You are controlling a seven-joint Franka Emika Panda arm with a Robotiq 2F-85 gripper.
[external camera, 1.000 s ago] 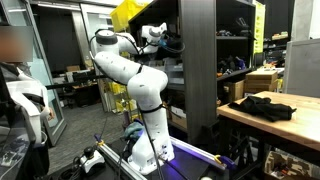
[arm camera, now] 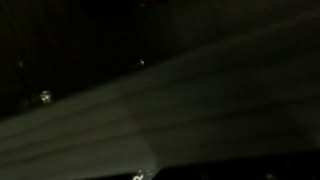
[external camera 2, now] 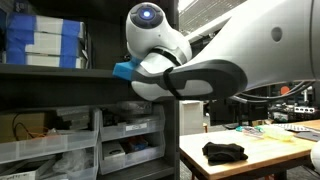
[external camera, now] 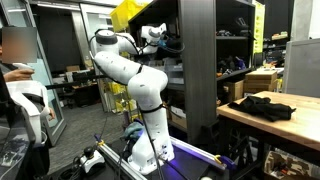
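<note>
My arm (external camera: 145, 85) rises from its base and bends at the top toward the tall dark shelf unit (external camera: 200, 70). Its wrist end (external camera: 152, 38) is up at the shelf's upper part. In one exterior view the white arm (external camera 2: 155, 40) fills the upper middle, and its far end is hidden. The gripper's fingers cannot be made out in any view, nor can anything between them. The wrist view is almost black, crossed by a blurred grey surface (arm camera: 170, 110) very close to the camera.
A black cloth (external camera: 263, 107) lies crumpled on the wooden table (external camera: 290, 128). Blue-and-white boxes (external camera 2: 45, 45) fill an upper shelf, and clear bins (external camera 2: 130, 130) stand below. A person (external camera: 18, 72) is at the left edge. Much of the tabletop is bare.
The arm holds the same pose throughout. At the left edge, the person's forearm and hand now show where they did not before.
</note>
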